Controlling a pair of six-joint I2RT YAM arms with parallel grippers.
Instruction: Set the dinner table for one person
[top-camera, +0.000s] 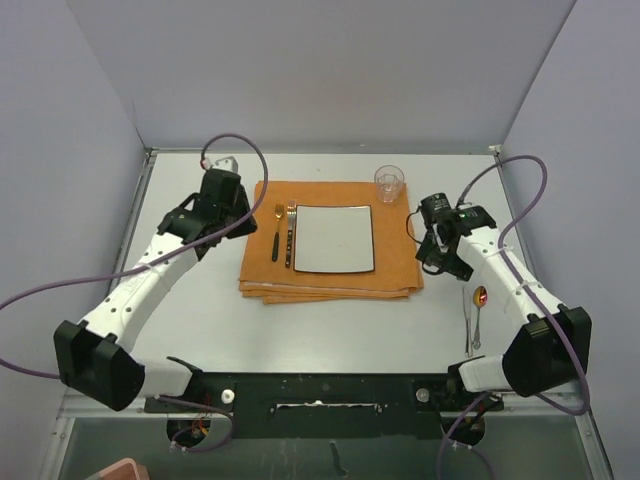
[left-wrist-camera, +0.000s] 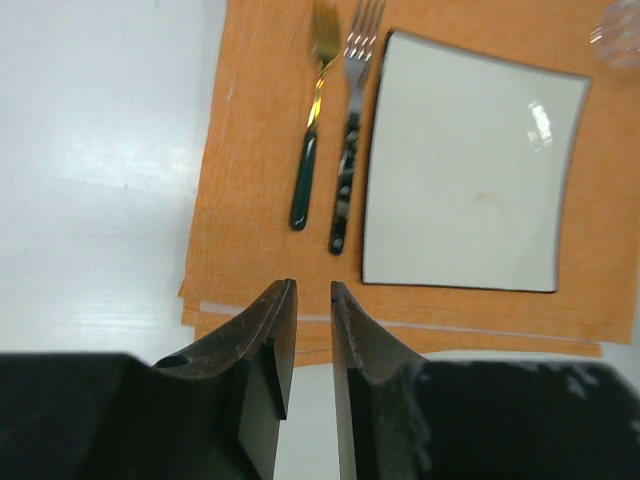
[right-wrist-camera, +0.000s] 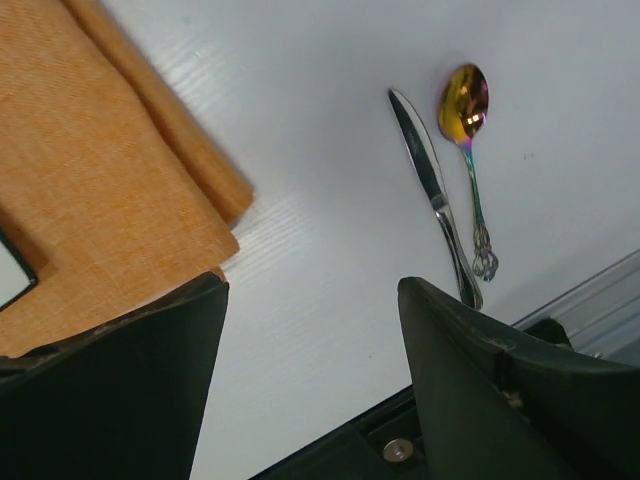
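An orange placemat (top-camera: 395, 250) holds a square white plate (top-camera: 334, 239), with a gold-topped fork (left-wrist-camera: 307, 160) and a silver fork (left-wrist-camera: 347, 170) left of it. A glass (top-camera: 389, 183) stands at the back right. A knife (right-wrist-camera: 430, 176) and a rainbow-gold spoon (right-wrist-camera: 463, 102) lie on the table right of the mat. My left gripper is over the mat's left side, fingers part open with nothing between them. My right gripper is open above the mat's right edge and nearby table, empty.
Bare white table (top-camera: 310, 340) lies in front of the mat and to its left. Walls bound the back and sides.
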